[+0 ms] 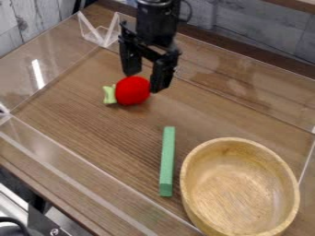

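My black gripper (147, 64) hangs above and just behind a red round object (133, 91), with its fingers pointing down; whether they are open or shut is unclear at this size. The red object lies on the wooden table (74, 138), with a small pale green piece (110, 95) at its left side. A long green bar (167, 161) lies front to back at the lower middle. An empty tan bowl (240, 194) sits at the front right.
The wooden table is clear at the left and at the right behind the bowl. Pale see-through or wire shapes show along the back left edge. A raised wooden edge runs along the back.
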